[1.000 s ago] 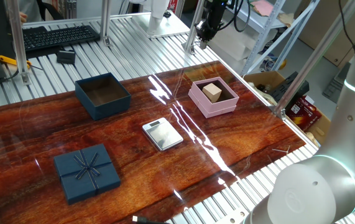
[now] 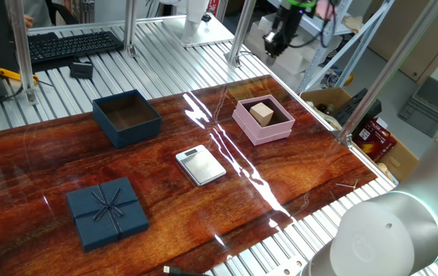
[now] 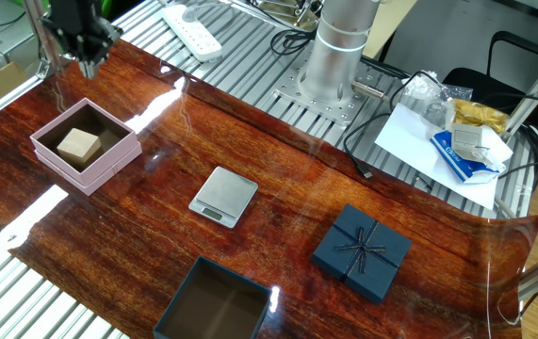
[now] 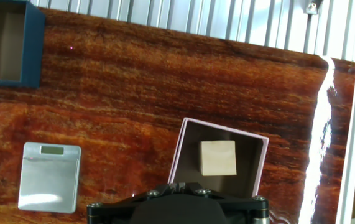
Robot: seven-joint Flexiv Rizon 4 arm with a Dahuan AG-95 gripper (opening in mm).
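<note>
My gripper point(image 3: 88, 66) hangs in the air above the table's end, near the pink box, and appears dark at the top of both exterior views. Only its black body shows along the bottom edge of the wrist view; how its fingers stand is unclear. Below it sits the open pink box point(image 2: 263, 136), with a pale wooden block point(image 4: 218, 158) inside, apart from the gripper. A silver scale point(image 2: 201, 165) lies flat in the table's middle, its top bare. An open dark blue box point(image 2: 127, 132) and its bow-topped blue lid point(image 2: 108, 215) rest separately on the table.
Brown wood-look sheeting point(image 2: 42, 165) covers the table, with clear room between the objects. Metal posts point(image 2: 130, 27) rise along the table's edges. A power strip point(image 3: 191, 36), a cable and white paper point(image 3: 410, 151) lie near the arm's base point(image 3: 333, 80).
The gripper has moved rightward in exterior view 1, and the arm has tilted with it. The boxes, block, lid and scale have stayed put.
</note>
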